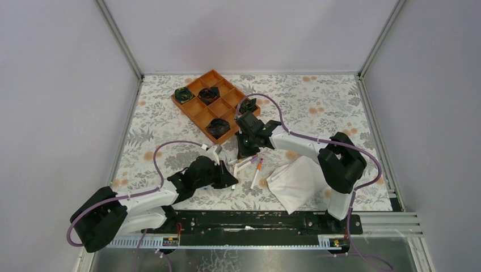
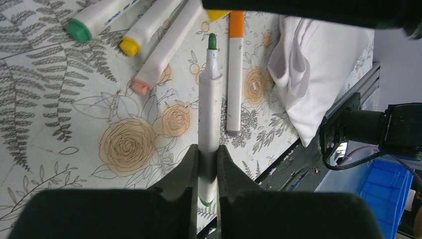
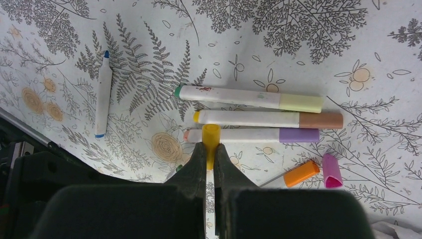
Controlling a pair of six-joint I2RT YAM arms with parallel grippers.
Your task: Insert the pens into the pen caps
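Observation:
My left gripper is shut on a white pen with a green tip (image 2: 211, 94), which points away from the fingers, uncapped. A yellow cap (image 3: 211, 135) is pinched in my right gripper, which is shut on it. In the left wrist view part of that cap (image 2: 218, 15) shows just beyond the green tip, apart from it as far as I can tell. Three pens lie side by side on the cloth: a green-ended one with a light yellow cap (image 3: 300, 102), a yellow-ended one with a brown cap (image 3: 321, 120) and a pink-ended one with a purple cap (image 3: 299, 135).
A white pen with an orange cap (image 2: 236, 26) lies to the right, and a loose pink cap (image 3: 332, 171) beside it. An uncapped blue pen (image 3: 103, 99) lies apart. A white cloth (image 1: 298, 182) and a wooden divided tray (image 1: 195, 110) flank the area.

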